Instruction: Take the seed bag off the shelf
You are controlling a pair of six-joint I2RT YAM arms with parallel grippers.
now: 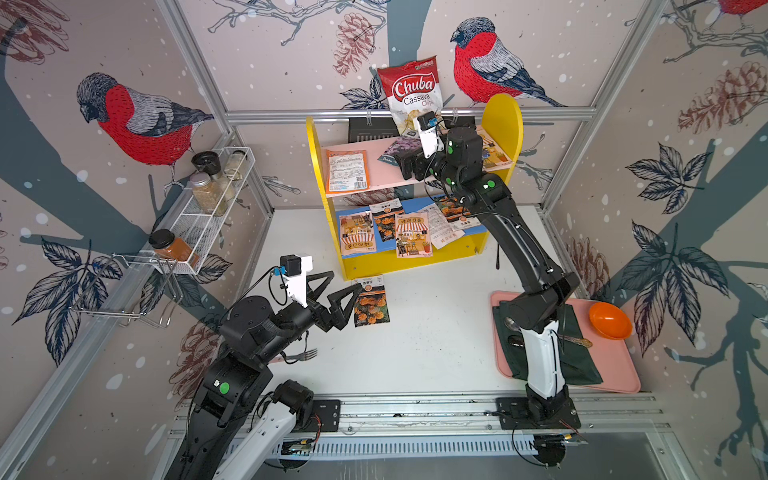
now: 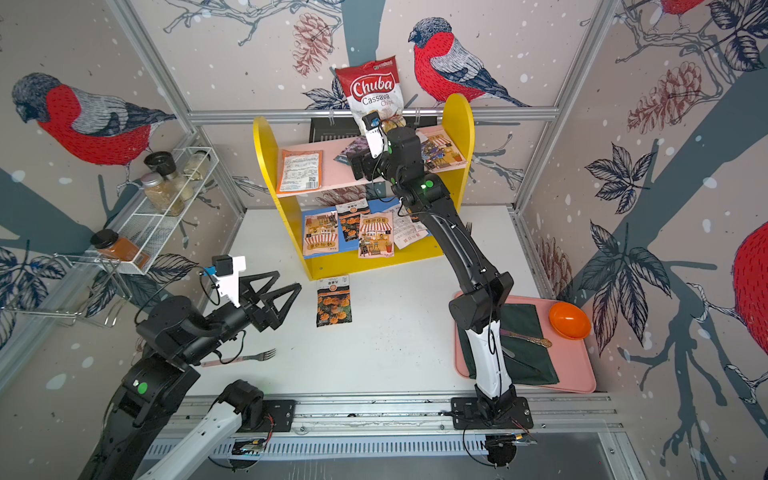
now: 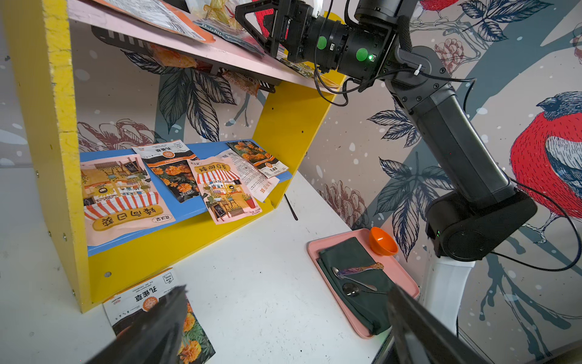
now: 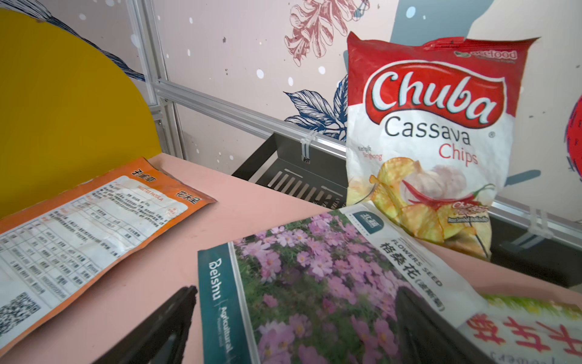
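On the pink top shelf (image 4: 163, 261) lies a flat seed bag with pink flowers and a teal edge (image 4: 315, 273). My right gripper is open at the near edge of this bag, one finger on either side of its front part in the right wrist view; whether they touch it I cannot tell. An orange-and-white seed bag (image 1: 347, 171) lies at the shelf's left end. Over the table, my left gripper (image 1: 345, 299) stands open and empty, beside a marigold seed bag (image 1: 372, 302) lying in front of the rack.
A Chuba chips bag (image 4: 430, 133) stands behind the flower bag. Several seed bags lie on the blue lower shelf (image 3: 182, 209). Yellow side panels (image 1: 318, 200) bound the rack. A pink tray (image 1: 628, 364) with an orange bowl (image 1: 610, 321) is at right. The mid-table is clear.
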